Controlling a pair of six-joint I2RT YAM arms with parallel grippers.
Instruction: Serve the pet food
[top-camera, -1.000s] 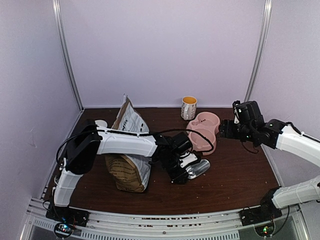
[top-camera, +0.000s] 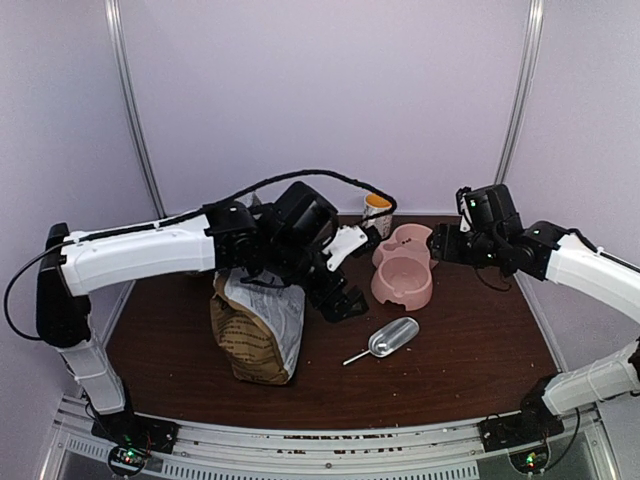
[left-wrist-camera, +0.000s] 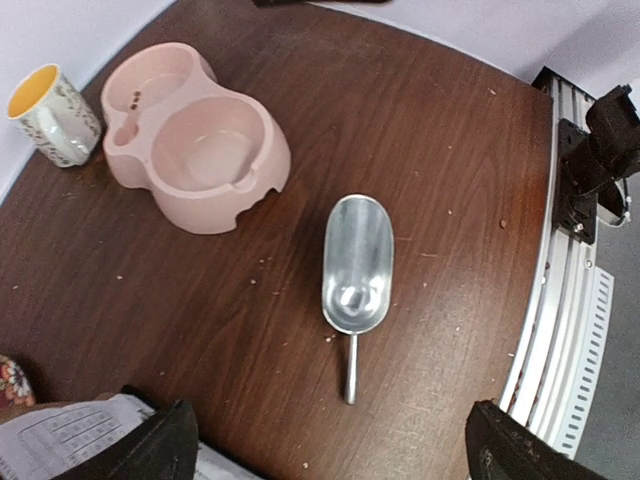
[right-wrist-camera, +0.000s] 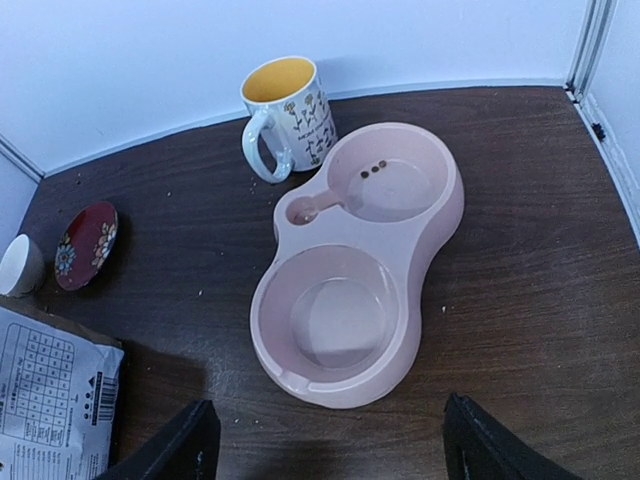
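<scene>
On the dark table lies a metal scoop (top-camera: 390, 338), its handle pointing front-left; the left wrist view shows the whole scoop (left-wrist-camera: 357, 265) lying free. Above and behind its handle hovers my left gripper (top-camera: 343, 303), open and empty, its fingers (left-wrist-camera: 165, 440) wide apart. Behind the scoop stands the pink double bowl (top-camera: 405, 280); in the right wrist view a few brown bits lie in the far basin of the bowl (right-wrist-camera: 335, 310), and the near basin looks empty. My right gripper (top-camera: 440, 243) is open beside the bowl, holding nothing. The food bag (top-camera: 255, 340) stands left, partly behind my left arm.
A patterned mug (right-wrist-camera: 297, 115) stands behind the bowl. Beyond the bag are a dark red flowered dish (right-wrist-camera: 87, 245) and a white cup (right-wrist-camera: 20, 265). Small crumbs dot the table, and its front right is clear.
My left gripper has lifted up and back from the scoop's handle, uncovering it; the scoop stays on the table. The right gripper has shifted slightly left, toward the bowl.
</scene>
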